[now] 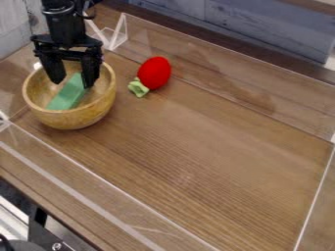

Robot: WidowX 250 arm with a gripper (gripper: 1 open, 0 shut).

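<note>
My dark gripper (67,65) reaches down from the top left over a yellow bowl (93,119), its fingers at the bowl's back left. A long green object (69,94) lies tilted inside the bowl, just below the fingertips. Whether anything is between the fingers is hard to tell.
A red oval object (153,73) lies right of the bowl, with a small pale-green item (137,88) at its lower left. The wooden table (222,157) is clear across the right and front.
</note>
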